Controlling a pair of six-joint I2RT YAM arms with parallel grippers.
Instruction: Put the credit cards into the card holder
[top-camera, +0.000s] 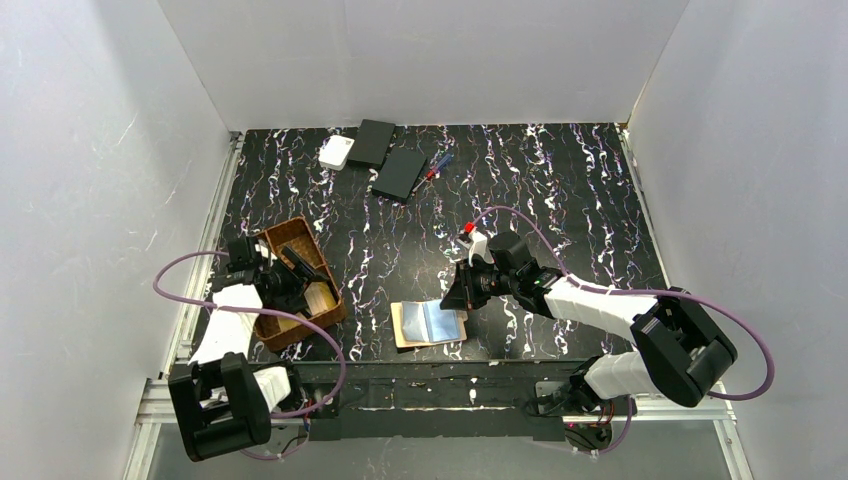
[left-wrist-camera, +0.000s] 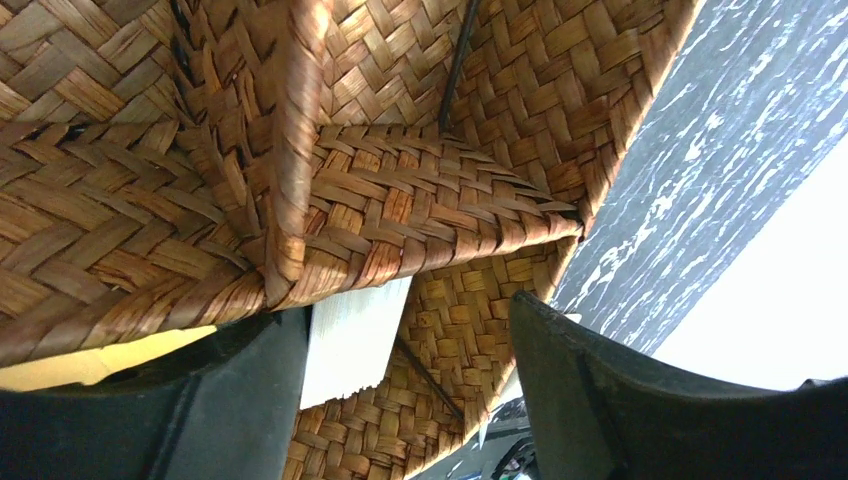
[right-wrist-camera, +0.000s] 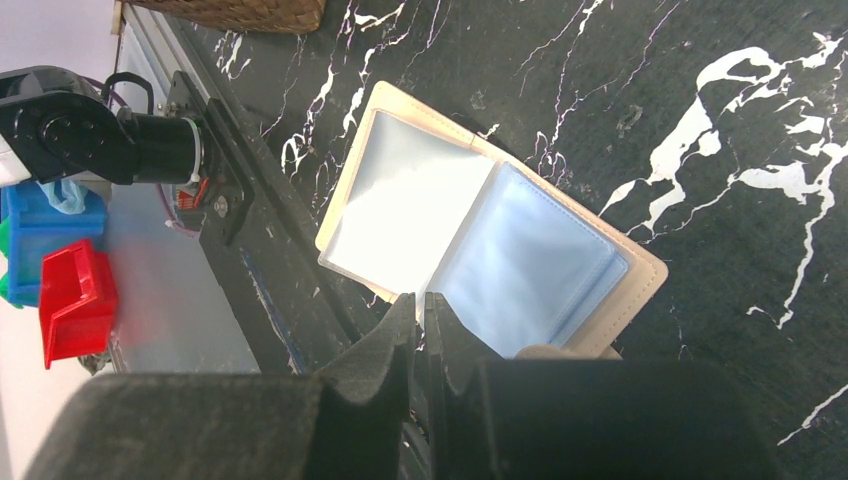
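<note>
The open card holder (right-wrist-camera: 410, 200), tan-edged with clear and bluish sleeves, lies flat on the table in the right wrist view. My right gripper is over its near edge, shut, with nothing visible between its fingertips. In the left wrist view my left gripper is open at a woven basket (left-wrist-camera: 440, 195). One finger (left-wrist-camera: 240, 400) reaches into a compartment, beside a white card-like piece (left-wrist-camera: 355, 345); the other finger (left-wrist-camera: 590, 390) is over the basket's edge. A yellow piece (left-wrist-camera: 100, 362) shows partly behind the divider.
Two black boxes (top-camera: 371, 143), a white box (top-camera: 336, 152) and a thin red-and-blue tool (top-camera: 435, 170) lie at the back of the table. Its right side is clear. Both walls stand close to the table's sides.
</note>
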